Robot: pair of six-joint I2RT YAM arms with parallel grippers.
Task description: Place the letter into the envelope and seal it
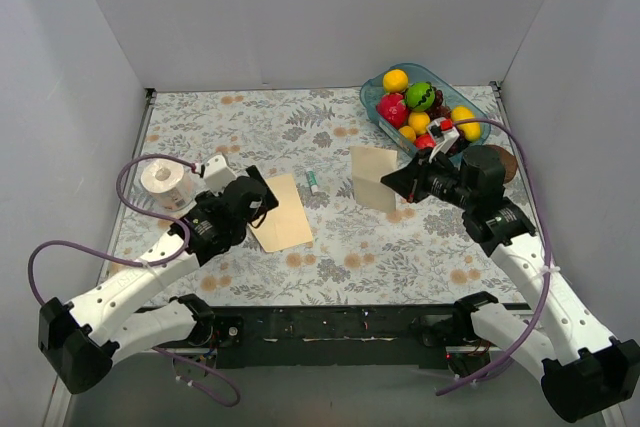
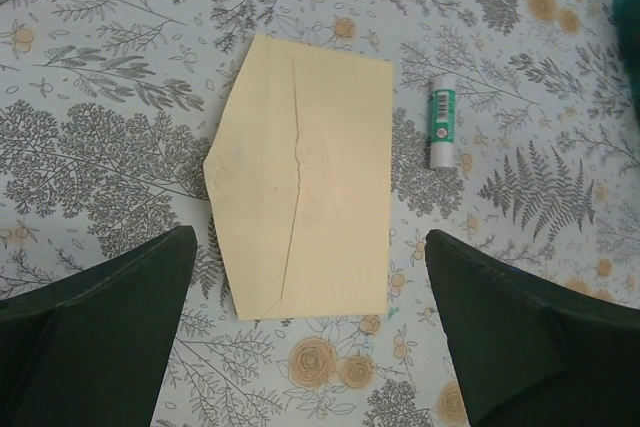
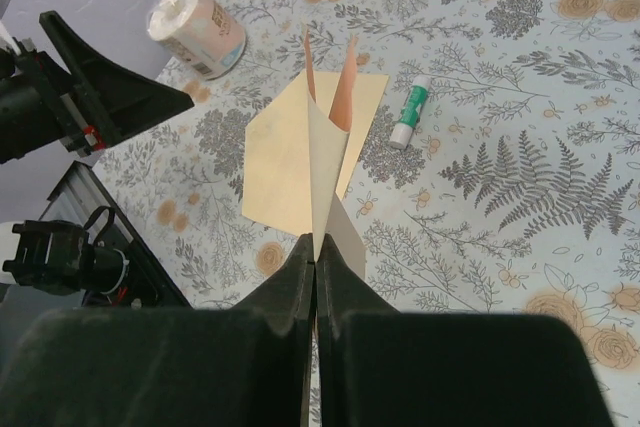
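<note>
The cream envelope [image 2: 340, 177] lies flat on the table, its flap side up and turned to the left. Above it my left gripper hangs open, with bare table and envelope showing between its fingers. A folded cream letter [image 3: 325, 162] stands up from the tips of my right gripper, which is shut on its edge. In the top view that letter [image 1: 372, 177] is held clear to the right of the envelope [image 1: 285, 215]. A green and white glue stick [image 2: 442, 122] lies just right of the envelope.
A paper roll [image 1: 167, 184] stands at the table's left. At the back right, a teal basket [image 1: 375, 97] full of fruit sits close to the right arm, with a brown round item [image 1: 503, 162] beside it. The table's front middle is clear.
</note>
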